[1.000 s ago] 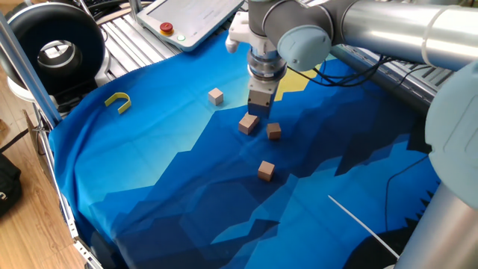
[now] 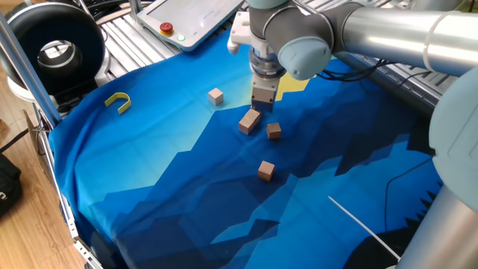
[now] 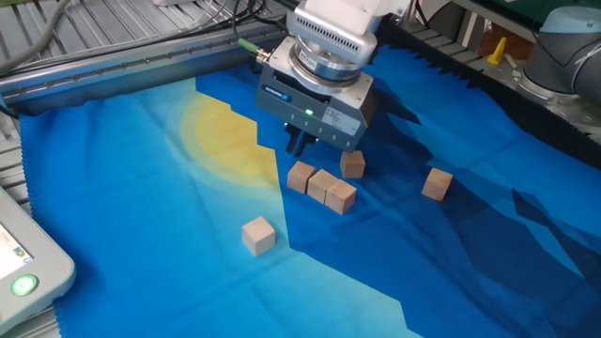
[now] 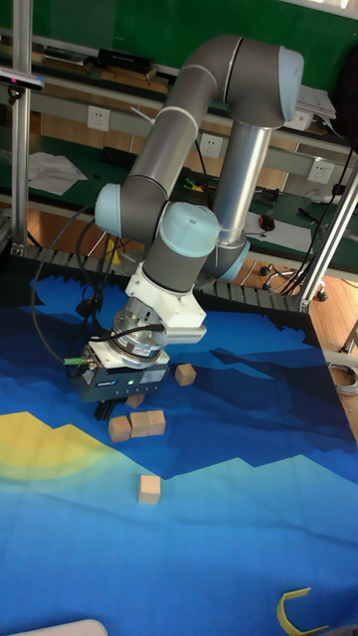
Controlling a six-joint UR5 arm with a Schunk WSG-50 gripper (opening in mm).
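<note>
Three wooden cubes stand in a touching row: a left cube (image 3: pixel 300 176), a middle cube (image 3: pixel 321 185) and a right cube (image 3: pixel 340 197). My gripper (image 3: pixel 297 143) hangs just above and behind the row's left end, tilted. Its dark fingers (image 4: pixel 103 409) look close together, with nothing visible between them. A fourth cube (image 3: pixel 352 164) sits apart behind the row, partly hidden by the gripper in exterior view 3. Another cube (image 3: pixel 438 184) lies alone to the right in exterior view 2, and a paler cube (image 3: pixel 258 236) stands alone toward the front left.
A blue patterned cloth (image 2: pixel 202 187) covers the table, with wide clear areas around the cubes. A yellow curved piece (image 2: pixel 118 102) lies near its left edge. A teach pendant (image 2: pixel 187 22) with a red button rests at the back, and a thin white rod (image 2: pixel 364 226) lies near the arm's base.
In exterior view 1 the gripper is a little higher than a second ago. The cubes show no clear movement.
</note>
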